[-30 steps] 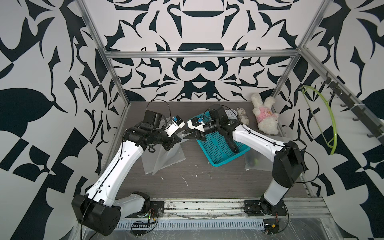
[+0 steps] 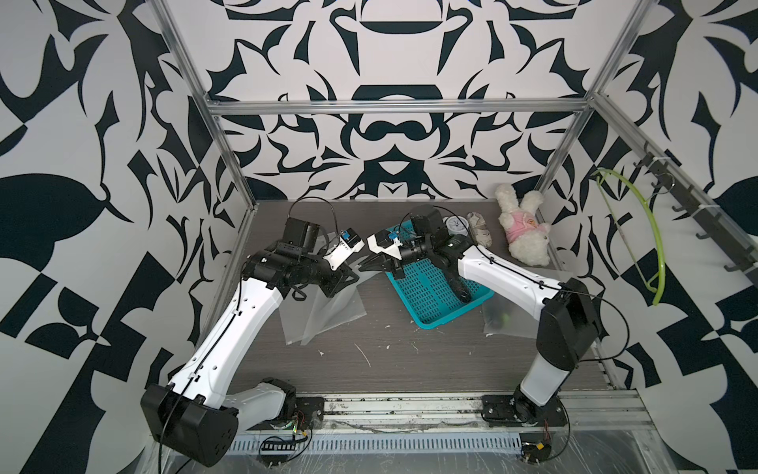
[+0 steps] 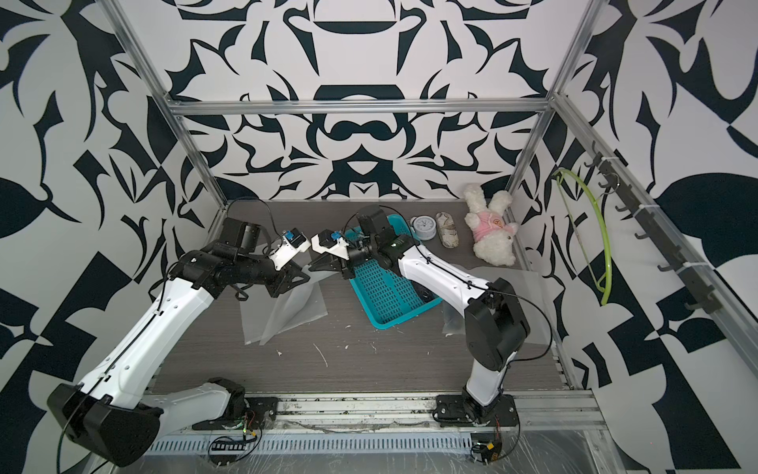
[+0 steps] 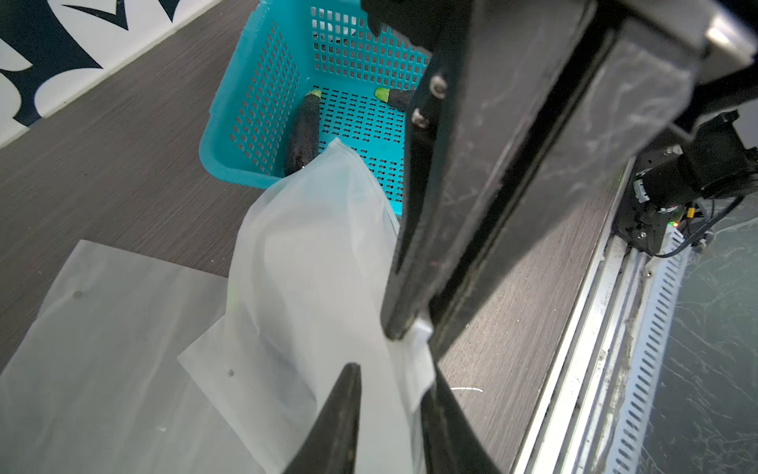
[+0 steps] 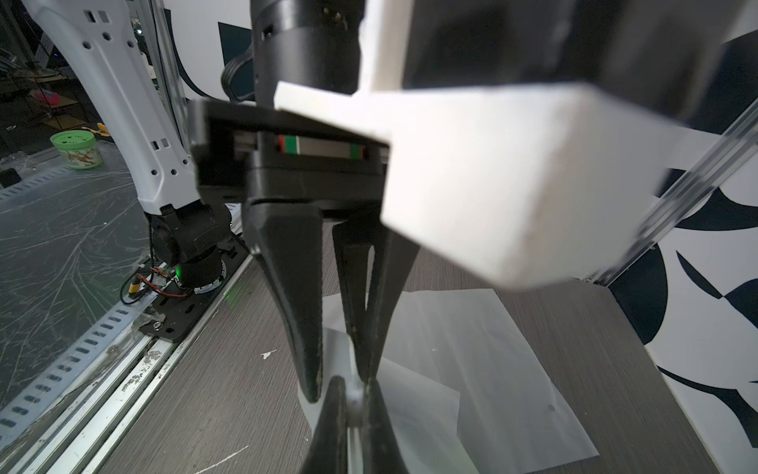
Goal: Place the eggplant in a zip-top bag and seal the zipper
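A translucent bag (image 4: 300,260) is lifted between my grippers in the middle-left, over bags lying on the table. My left gripper is open, its fingers either side of the upright bag. My right gripper is shut on the bag's top edge, facing the left one, their tips very close. Dark eggplants (image 4: 301,130) with green stems lie in the blue basket (image 4: 233,118), just beyond the bag, partly hidden by the arms in the top views.
A white plush rabbit (image 2: 525,229), a shoe-like item (image 2: 479,229) and a round white object (image 3: 424,227) sit at the back right. Another plastic bag (image 2: 505,316) lies right of the basket. The front of the table (image 2: 418,363) is mostly bare.
My right gripper has shifted very slightly left and down in the top left view since a second ago; the left arm looks still.
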